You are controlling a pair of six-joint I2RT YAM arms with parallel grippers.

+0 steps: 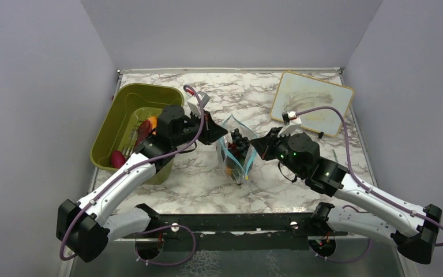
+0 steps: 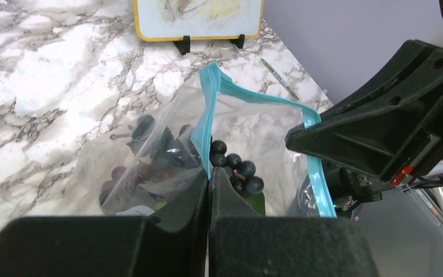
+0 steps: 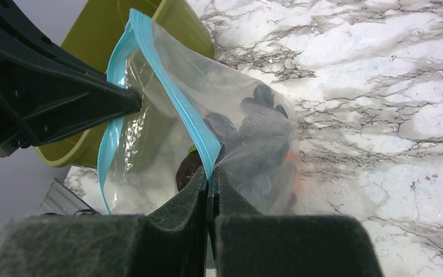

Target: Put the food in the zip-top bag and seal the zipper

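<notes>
The clear zip top bag (image 1: 236, 164) stands in the middle with dark grapes (image 2: 248, 170) and other food inside, its blue zipper rim raised on both sides. My left gripper (image 1: 222, 131) is shut on one side of the bag's rim (image 2: 206, 115). My right gripper (image 1: 256, 142) is shut on the opposite side of the rim (image 3: 196, 127). The bag's mouth stands open between them, and the food is partly hidden behind the plastic.
A green bin (image 1: 109, 121) with more items sits at the left. A board (image 1: 308, 101) on small stands is at the back right, with a thin pen-like item (image 2: 280, 78) beside it. The back middle is clear.
</notes>
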